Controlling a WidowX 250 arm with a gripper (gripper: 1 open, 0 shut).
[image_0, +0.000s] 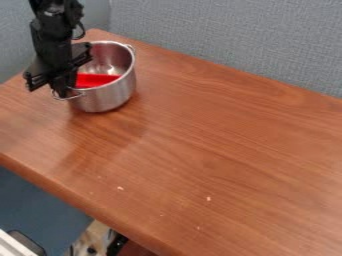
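A steel pot (110, 94) with wire handles stands on the wooden table at the back left, with a red object (96, 80) inside it. My black gripper (62, 86) is at the pot's left rim, by the near handle, and partly in front of the pot. It appears shut; whether anything thin is between its fingers is too small to tell.
The wooden table (221, 160) is clear to the right and in front of the pot. Its front left edge drops to a grey floor with some clutter below. A grey panel (234, 45) runs along the back.
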